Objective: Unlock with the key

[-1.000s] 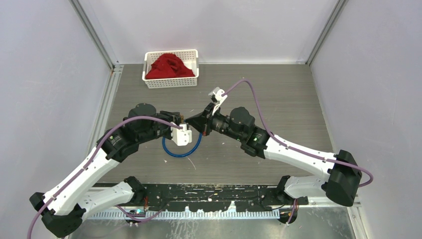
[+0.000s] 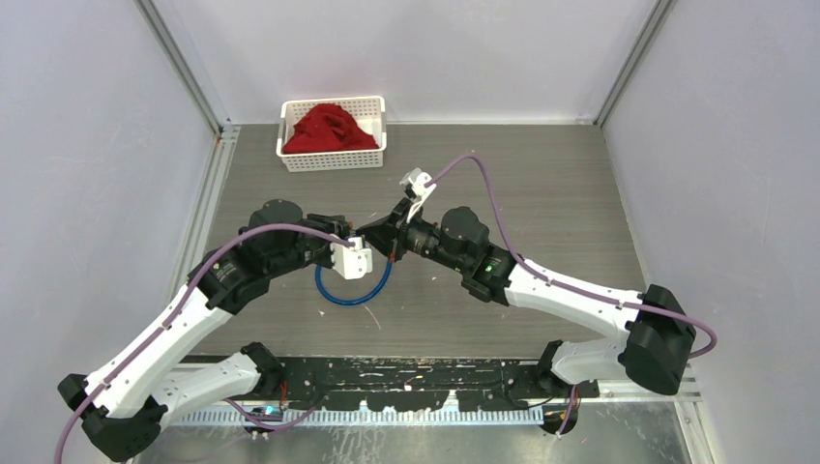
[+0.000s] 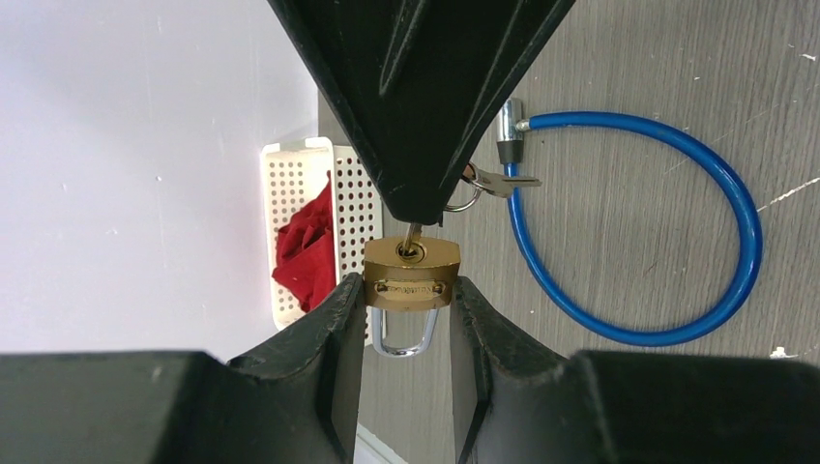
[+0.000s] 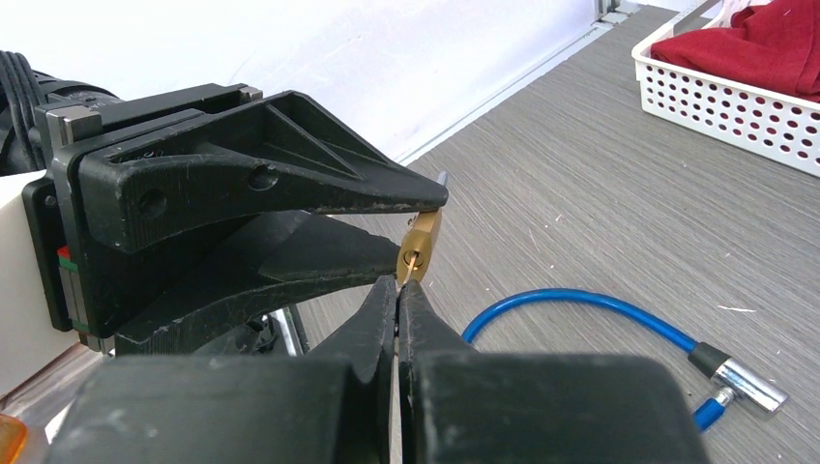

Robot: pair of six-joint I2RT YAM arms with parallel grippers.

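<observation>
Held up in the air is a brass padlock (image 3: 425, 253), pinched by its sides with my left gripper shut on it. Its keyhole faces my right gripper, which is shut on a key (image 3: 413, 233). In the left wrist view, the key's blade meets the keyhole; how deep it sits cannot be told. A second key (image 3: 517, 183) dangles from a ring, beside the right fingertips. The silver shackle (image 3: 398, 350) sticks out of the padlock's far side, and whether it is released does not show clearly.
A blue cable lock (image 3: 749, 232) lies curved on the table beneath the grippers, its metal end (image 4: 754, 384) to one side. At the back left stands a white basket (image 2: 334, 162) holding a red cloth (image 2: 329, 128). The right part of the table is bare.
My right arm has shifted slightly to the left, bringing its gripper a little closer to the left one. The left arm has moved very slightly to the left and toward the back.
</observation>
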